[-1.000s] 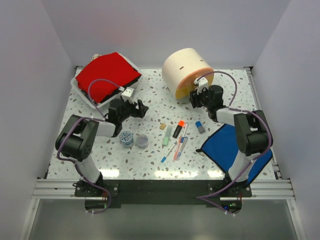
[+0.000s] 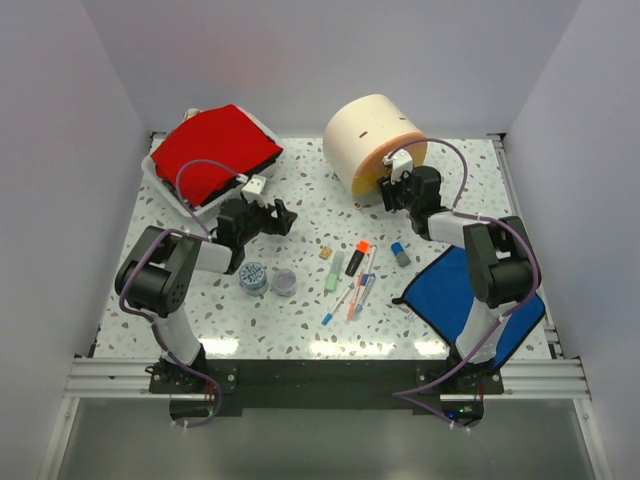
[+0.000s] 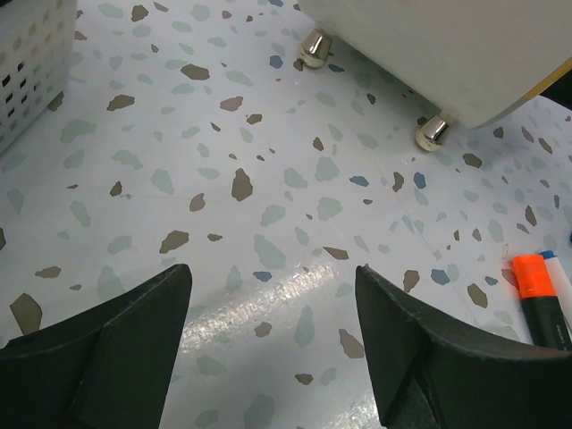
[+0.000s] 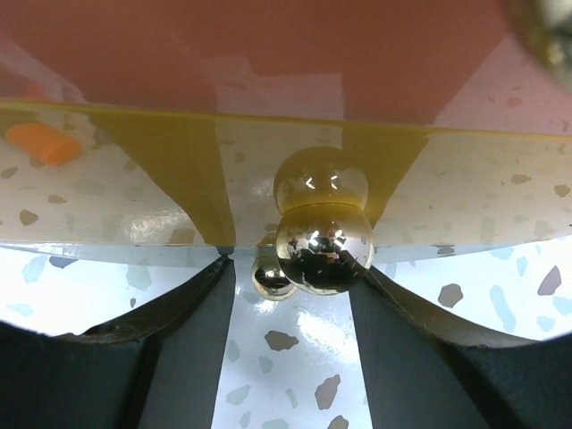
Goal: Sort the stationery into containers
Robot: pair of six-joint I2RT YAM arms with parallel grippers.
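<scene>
A cream drum-shaped bin (image 2: 365, 135) lies on its side at the back, its yellow see-through front facing the right arm. My right gripper (image 2: 386, 193) is at the low edge of that front. In the right wrist view its part-open fingers (image 4: 192, 313) stand either side of a shiny gold knob (image 4: 323, 250). The right-hand fingertip overlaps the knob; the other is apart from it. My left gripper is open and empty above bare table. On the table lie an orange-capped black marker (image 2: 357, 258), a green marker (image 2: 334, 271), a blue-capped item (image 2: 400, 254) and several pens (image 2: 338, 304).
A red cloth (image 2: 210, 150) covers a white basket (image 2: 165, 185) at the back left. Two round tubs (image 2: 253, 278) sit front left, near a small tan block (image 2: 326, 253). A blue cloth (image 2: 475, 300) lies on the right.
The left arm, the bin and the loose stationery look unmoved.
</scene>
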